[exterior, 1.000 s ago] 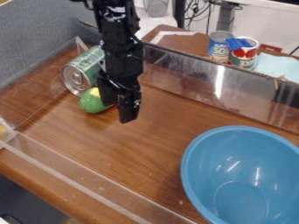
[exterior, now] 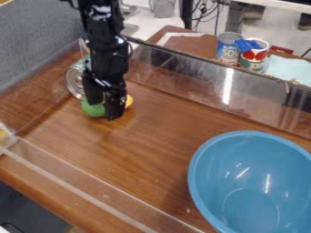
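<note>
My black gripper [exterior: 105,102] reaches down at the left rear of the wooden tray, over a green round object [exterior: 90,107] with a small yellow object [exterior: 127,100] just to its right. A metal can lying on its side behind them is partly hidden by my arm. The fingers are dark and overlap these objects, so their exact hold is hard to see; the gripper appears open.
A large blue bowl [exterior: 255,187] fills the right front of the tray [exterior: 158,155]. Two cans [exterior: 228,50] stand outside the clear rear wall. The middle of the tray is bare.
My gripper has moved left and back, now covering more of the green object and most of the metal can.
</note>
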